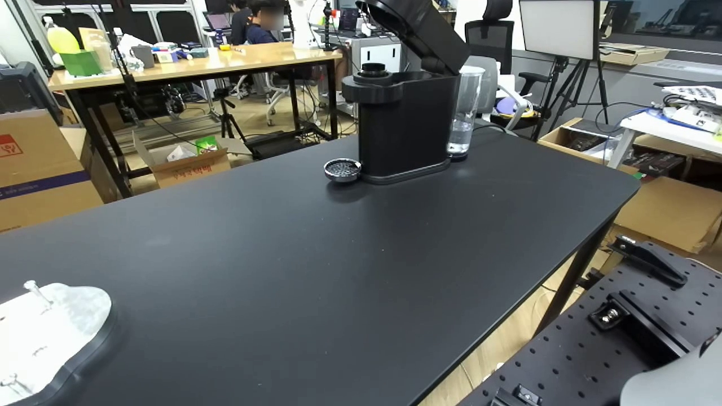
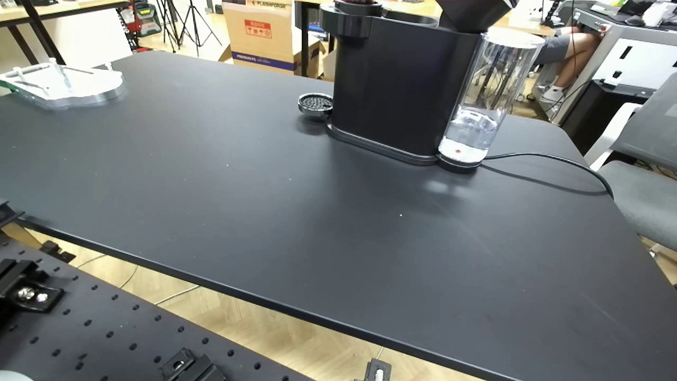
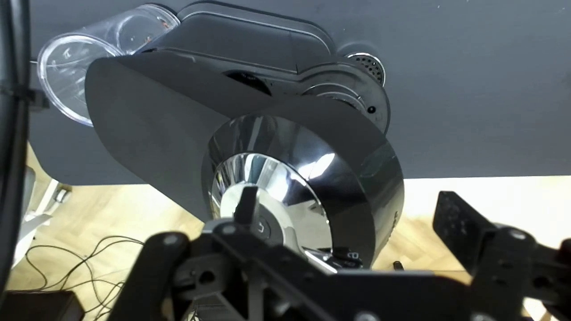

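Note:
A black coffee machine [image 1: 406, 125] stands at the back of the dark table, its lid [image 1: 423, 27] raised and tilted up. From above, the wrist view shows the lid's glossy round head [image 3: 299, 176] with a silver centre. My gripper is over that head, its fingers wide apart; one finger [image 3: 247, 206] overlaps the silver disc and the other stands clear to the right. Whether either finger touches the head I cannot tell. Both exterior views leave the gripper out. A clear water tank [image 2: 479, 101] with some water is attached at the machine's end; a round drip tray [image 2: 315, 105] juts from its front.
A white tray with pegs [image 1: 57, 318] lies at the table's near left. The middle of the table [image 2: 254, 190] is bare. A power cable [image 2: 558, 162] runs from the machine over the table's edge. A perforated mounting plate [image 1: 568, 345] sits beyond the front edge.

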